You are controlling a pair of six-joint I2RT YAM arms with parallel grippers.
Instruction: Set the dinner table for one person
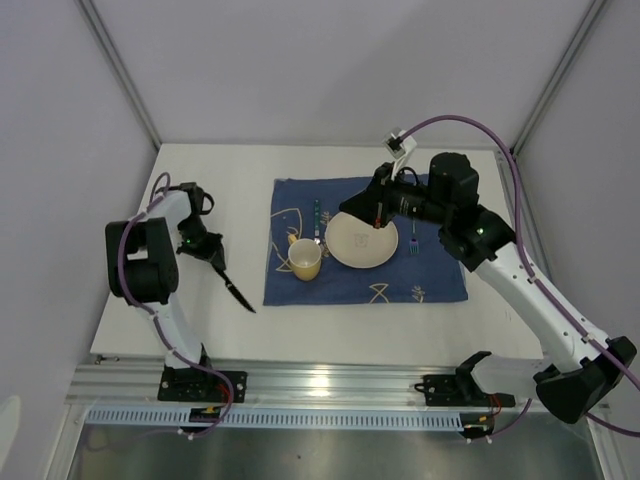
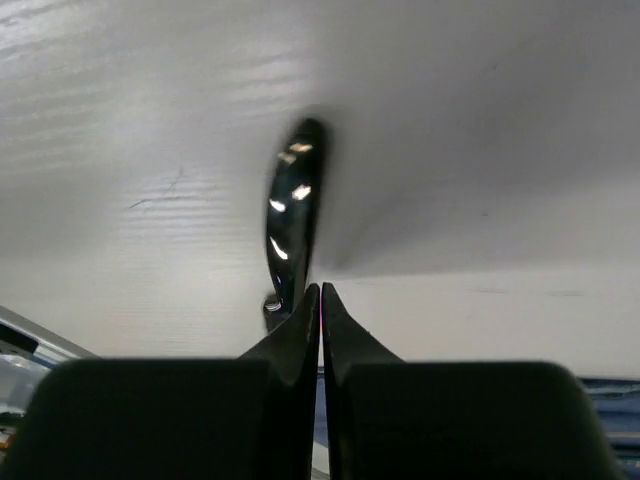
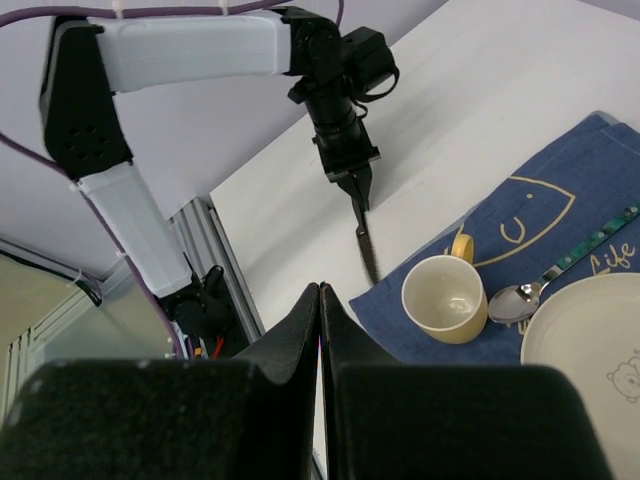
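A dark knife [image 1: 238, 292] is held in my left gripper's tips over the white table left of the mat, seen close in the left wrist view [image 2: 295, 205]. My left gripper is shut just over it; whether anything thin is between the tips is unclear. My right gripper hangs shut and empty above the blue mat [image 1: 365, 291]. On the mat are a plate [image 1: 361, 250], a yellow cup [image 1: 305, 262] with a spoon [image 3: 515, 300] beside it, and a fork [image 1: 414, 245] right of the plate.
The white table [image 1: 220, 170] is bare around the mat's right, back and front. A metal rail [image 1: 320, 375] runs along the front edge, with walls at the back and sides.
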